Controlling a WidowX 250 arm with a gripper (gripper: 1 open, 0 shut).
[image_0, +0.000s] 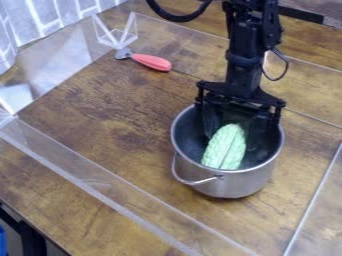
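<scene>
A steel pot (241, 180) with a wire handle stands on the wooden table at the right of centre. Inside it lies a pale green, oblong vegetable-like object (223, 147). My black gripper (238, 112) reaches down over the pot's back rim, just behind the green object. Its fingertips are dark against the dark interior, so I cannot tell whether they are open, shut or touching the object.
A red-handled utensil (151, 63) lies at the back left with pale parts at its end. Clear plastic strips (107, 185) run along the table's front left and right. The left half of the wooden table (94, 120) is clear except for the red-handled utensil at the back.
</scene>
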